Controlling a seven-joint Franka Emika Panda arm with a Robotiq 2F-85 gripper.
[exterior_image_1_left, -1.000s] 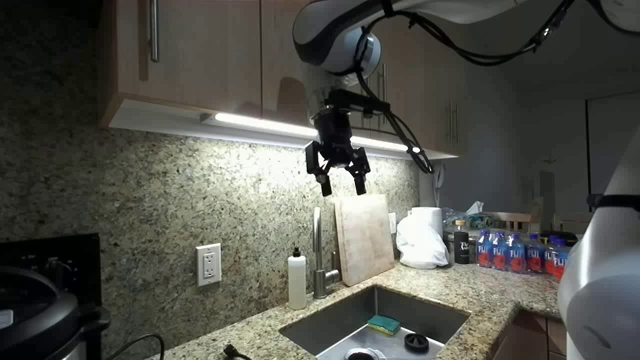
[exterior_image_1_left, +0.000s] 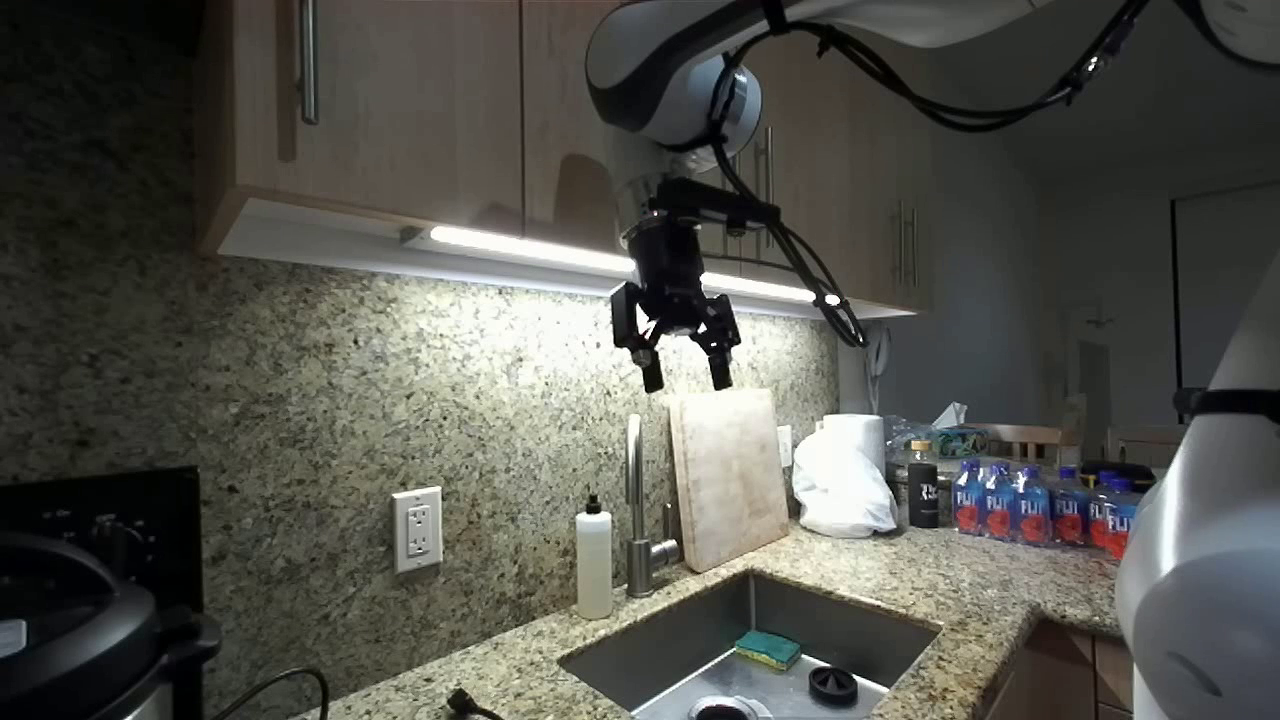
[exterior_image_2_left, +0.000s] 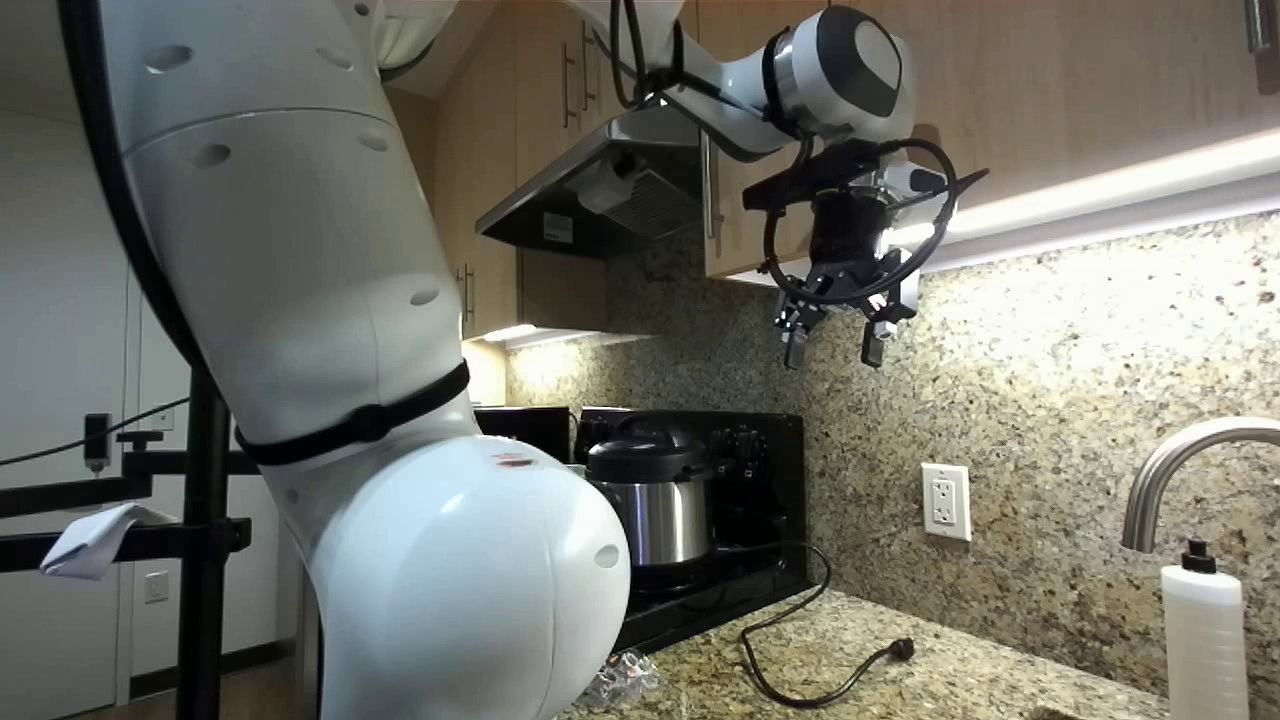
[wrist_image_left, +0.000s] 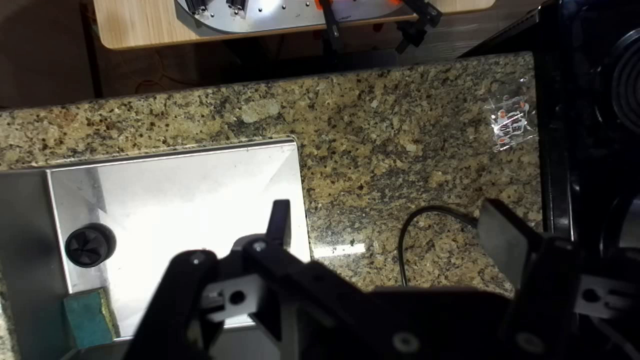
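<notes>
High over the counter hangs my gripper (exterior_image_1_left: 686, 374), pointing down, its two fingers apart with nothing between them. The same gripper (exterior_image_2_left: 833, 348) shows against the backsplash in the second exterior view, well clear of the surface. From the wrist, the gripper spans the strip of granite beside the sink (wrist_image_left: 180, 204). In that sink lie a green and yellow sponge (wrist_image_left: 90, 318) and a black drain piece (wrist_image_left: 90, 245). A black power cord (wrist_image_left: 403, 246) runs across the counter beneath, and a crumpled clear wrapper (wrist_image_left: 513, 123) lies near the stove.
Around the sink stand a soap bottle (exterior_image_1_left: 594, 562), a faucet (exterior_image_1_left: 636, 504) and a leaning cutting board (exterior_image_1_left: 729, 478). Several water bottles (exterior_image_1_left: 1033, 506) line the far right. A pressure cooker (exterior_image_2_left: 654, 492) sits on the stove. Upper cabinets (exterior_image_1_left: 384, 108) are close behind the arm.
</notes>
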